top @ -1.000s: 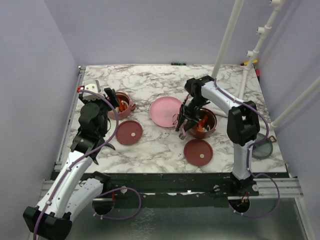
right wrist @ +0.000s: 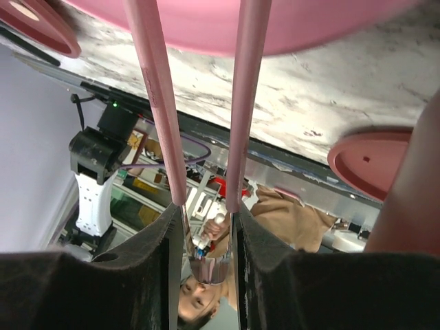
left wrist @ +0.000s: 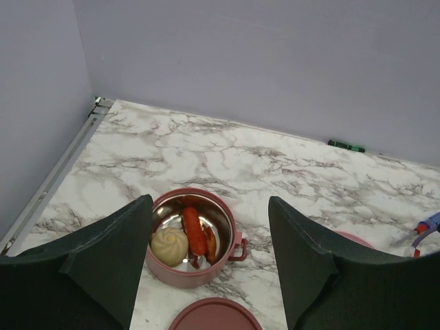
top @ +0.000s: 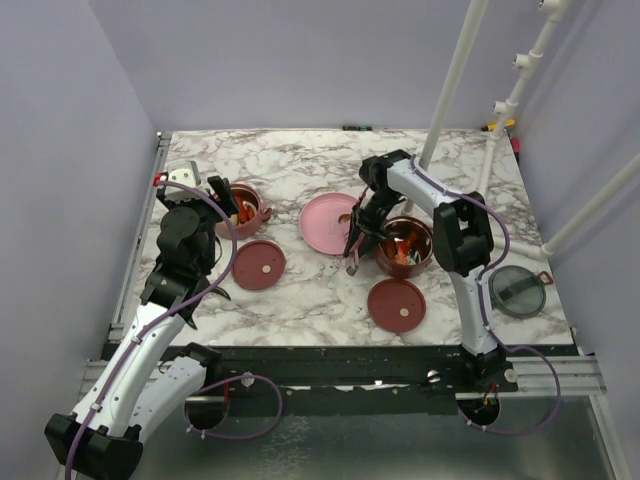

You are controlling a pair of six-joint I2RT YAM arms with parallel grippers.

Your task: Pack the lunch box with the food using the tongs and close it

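My right gripper (top: 357, 235) is shut on pink tongs (right wrist: 161, 96), whose two long arms run up out of the right wrist view. It hangs between the round pink plate (top: 318, 226) and the right pot (top: 422, 262), which holds orange and pale food. A small brownish-pink shape shows at the plate's right side; whether it is a tong tip or food I cannot tell. Above the left pot (top: 246, 224) stands my left gripper, open and empty. Inside that pot lie a sausage (left wrist: 194, 232), a pale bun (left wrist: 169, 246) and other pieces.
Two brown-red lids (top: 259, 265) lie flat in front of the pots. A glass lid (top: 518, 291) rests at the far right. White pipes (top: 455, 80) stand behind the right arm. Marble at front centre is bare.
The right gripper and tongs have shifted a little left, from beside the right pot toward the plate. My left arm is still.
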